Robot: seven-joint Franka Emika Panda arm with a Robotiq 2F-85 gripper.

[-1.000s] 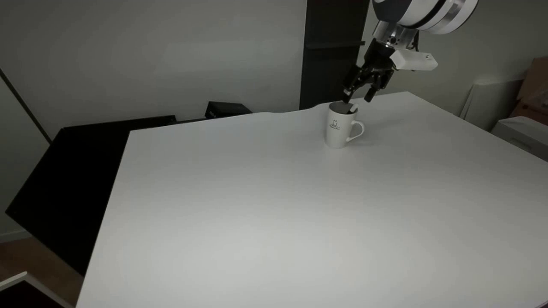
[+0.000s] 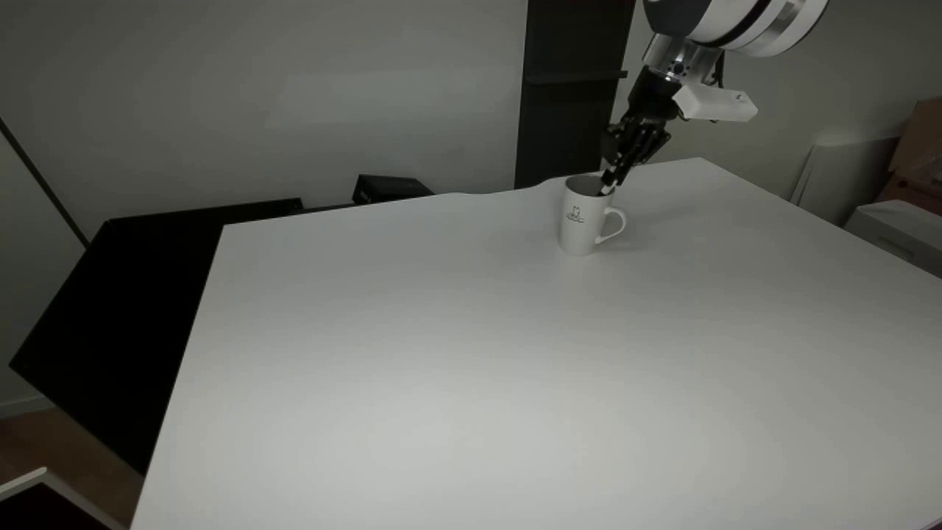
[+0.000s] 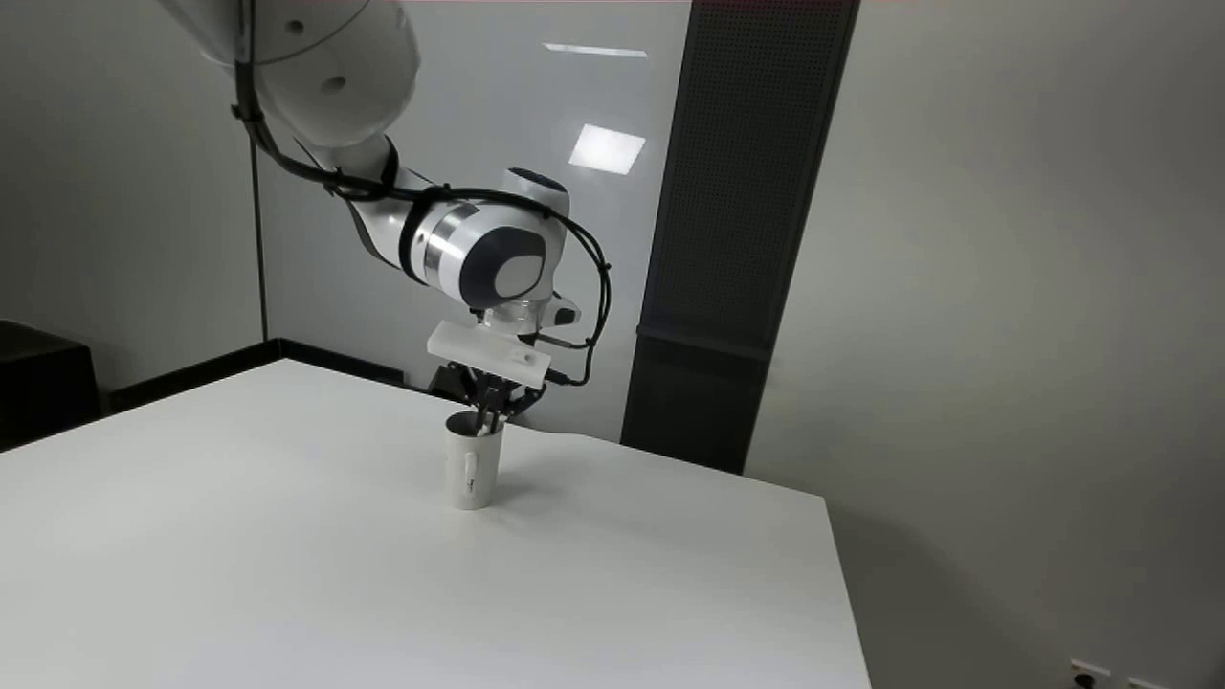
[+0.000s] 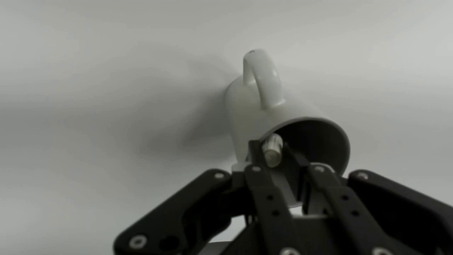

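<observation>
A white mug (image 2: pixel 579 222) with a small dark drawing stands upright on the white table. Its handle (image 4: pixel 265 78) shows at the top of the mug in the wrist view. A pale, rod-like object (image 4: pixel 272 152) pokes up inside the mug near the rim; its lower part is hidden, and I cannot tell exactly what it is. My gripper reaches down at the mug's mouth, one finger on each side of the rod's end. The fingers are partly open and narrow around it, with no firm hold visible.
Around the mug the white table (image 2: pixel 459 380) is bare, with wide free room toward the front. Its far edge runs close behind the mug. A dark panel (image 3: pixel 735 230) stands against the wall beyond.
The gripper's fingers were spread wide above the mug; now they have come much closer together around the rod's end and sit slightly lower. The mug has not moved.
</observation>
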